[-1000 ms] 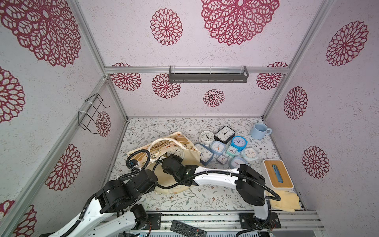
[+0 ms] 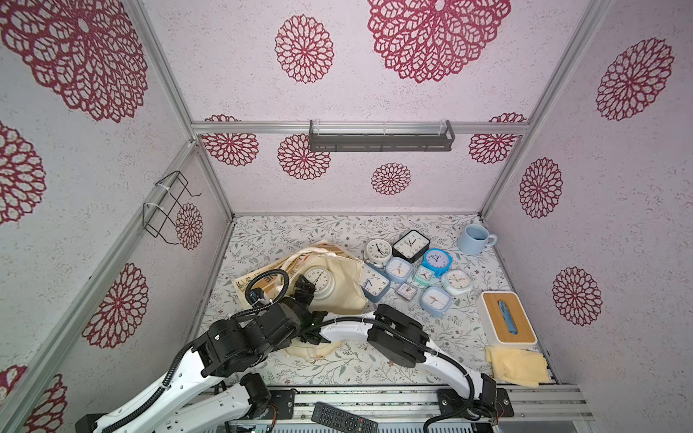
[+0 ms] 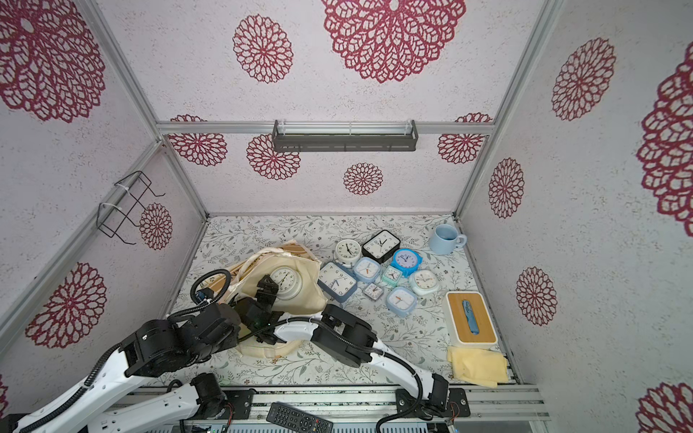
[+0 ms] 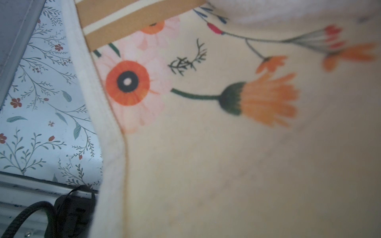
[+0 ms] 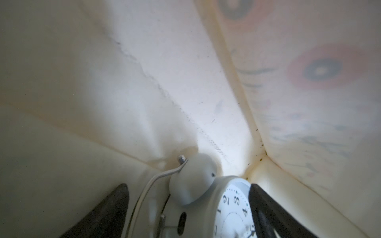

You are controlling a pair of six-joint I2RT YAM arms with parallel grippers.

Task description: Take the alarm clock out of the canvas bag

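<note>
A white alarm clock with a round dial [image 2: 317, 278] sits inside the cream canvas bag [image 2: 348, 290]. Its grey-white bell [image 5: 194, 180] and part of the dial [image 5: 232, 214] show in the right wrist view. There my right gripper is open inside the bag, one finger [image 5: 105, 214] left of the clock and the other [image 5: 269, 214] overlapping the dial's right edge. My left gripper [image 2: 290, 314] is at the bag's near-left side, shut; its fingertips are hidden. Printed flowered cloth [image 4: 238, 158] fills most of the left wrist view.
Several other clocks stand right of the bag, the nearest a blue square one [image 2: 375, 282]. Farther right are a blue mug [image 2: 473, 239], a white box with a wooden top [image 2: 509, 317] and a yellow cloth [image 2: 517, 366]. The back left table is clear.
My right gripper has moved left and down into the bag beside the clock. The bag's far side has folded back, showing more of the dial. The left arm has shifted slightly right.
</note>
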